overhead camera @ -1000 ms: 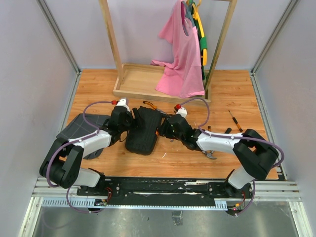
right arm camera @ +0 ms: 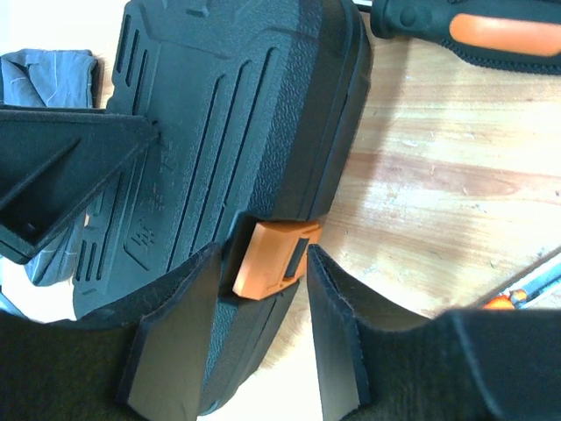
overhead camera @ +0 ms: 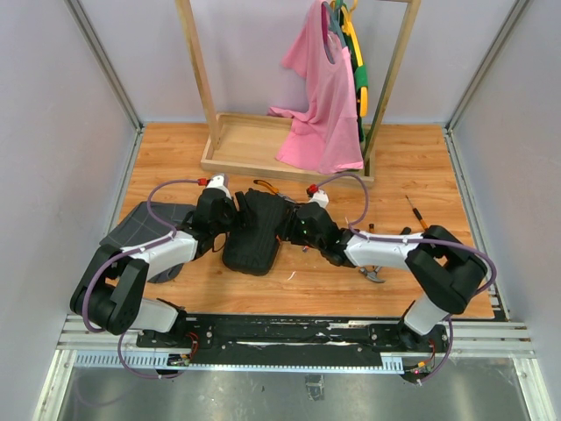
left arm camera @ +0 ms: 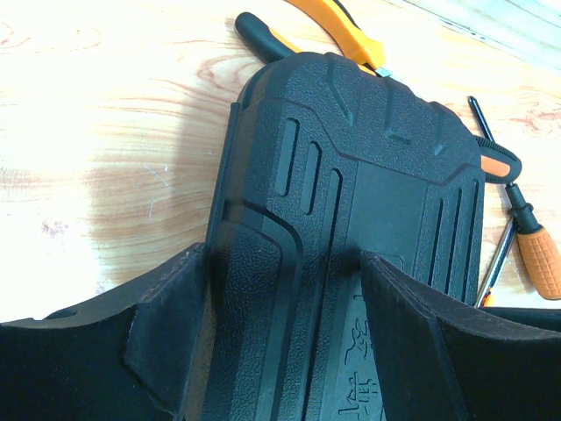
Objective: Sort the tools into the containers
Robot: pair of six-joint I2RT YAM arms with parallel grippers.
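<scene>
A dark tool case (overhead camera: 252, 246) lies closed in the middle. My left gripper (overhead camera: 237, 210) is over its left side; in the left wrist view its fingertips (left arm camera: 391, 282) straddle the case's edge, part open. My right gripper (overhead camera: 289, 226) is at the case's right side, fingers apart around an orange latch (right arm camera: 273, 260); whether they touch it I cannot tell. Pliers (left arm camera: 346, 26), an orange-and-black-handled screwdriver (left arm camera: 539, 259) and an orange-black handled tool (right arm camera: 500, 33) lie beside the case.
A dark folded cloth (overhead camera: 140, 230) lies at left. A wooden rack (overhead camera: 230, 158) with hanging clothes stands behind. Several tools, including a hammer (overhead camera: 373, 276), lie at right.
My right gripper and arm have shifted slightly at the case's latch side. The left gripper and the case look unchanged.
</scene>
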